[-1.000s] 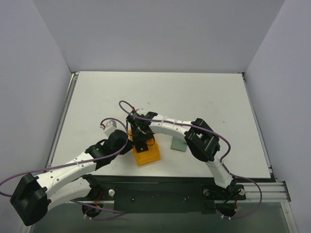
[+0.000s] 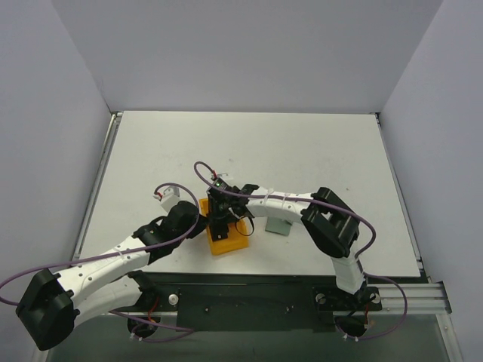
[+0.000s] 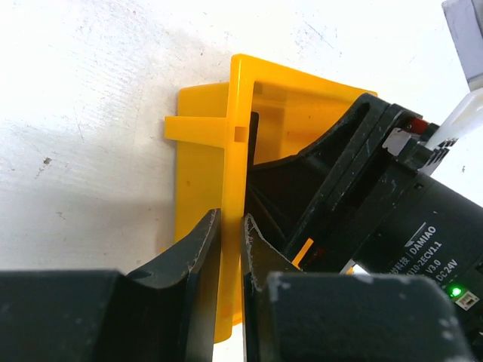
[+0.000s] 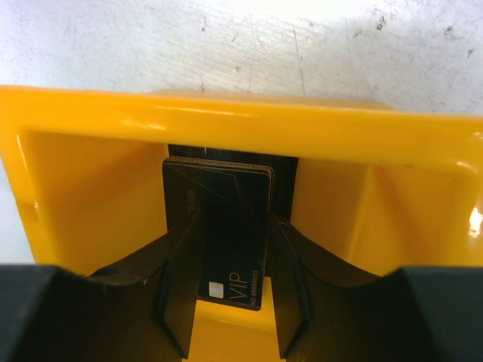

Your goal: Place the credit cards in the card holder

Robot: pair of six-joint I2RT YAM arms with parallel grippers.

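The yellow open box [image 2: 230, 246] stands near the table's front edge. My left gripper is shut on one wall of this box, a finger on each side of the wall. Inside the box, in the right wrist view, lies a neat stack of black cards [image 4: 226, 192] marked VIP. A dark flat piece [image 4: 284, 188] shows behind the stack. My right gripper is part open at the stack, its fingers [image 4: 185, 264] to either side of the cards. Contact between fingers and cards is unclear.
A grey-green flat object [image 2: 278, 225] lies on the table to the right of the box. White table [image 2: 302, 151] behind and to the right is otherwise bare. The two arms meet closely over the box.
The right gripper and forearm have shifted a little to the right and toward the front, still over the box. The left arm holds still at the box's left side.
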